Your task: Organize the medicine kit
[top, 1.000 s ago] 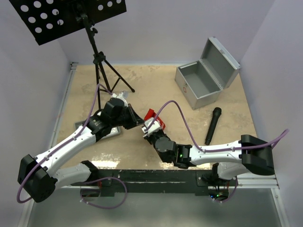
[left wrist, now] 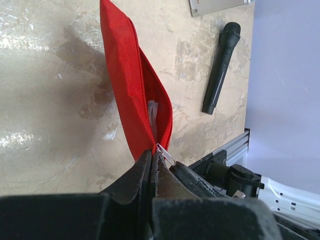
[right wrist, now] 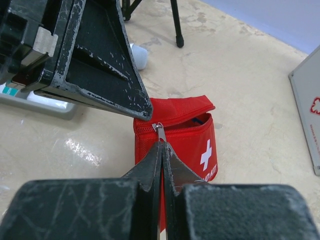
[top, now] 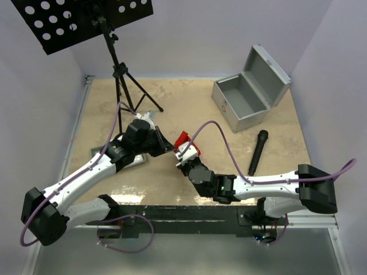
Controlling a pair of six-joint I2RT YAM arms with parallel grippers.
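Observation:
A red first-aid pouch (right wrist: pixel 172 150) with a white cross stands between my two grippers, its top partly unzipped. In the left wrist view something clear (left wrist: pixel 153 111) shows inside its opening. My left gripper is shut on the pouch's near top corner, where the zip begins. At the same end, the tips of my right gripper are shut on the small metal zipper pull (right wrist: pixel 159 131). From above, the pouch (top: pixel 182 140) is partly covered by the right gripper (top: pixel 179 153), and the left gripper (top: pixel 172 148) reaches it from the left.
An open, empty grey case (top: pixel 243 103) stands at the back right. To the right lies a black microphone (top: pixel 258 152). A grey tray (top: pixel 137 160) lies partly under the left arm, and a black stand (top: pixel 120 71) rises at the back left. The table's back middle is clear.
Since a second ago the right arm and gripper have shifted slightly to the right along the pouch. The left arm stays put.

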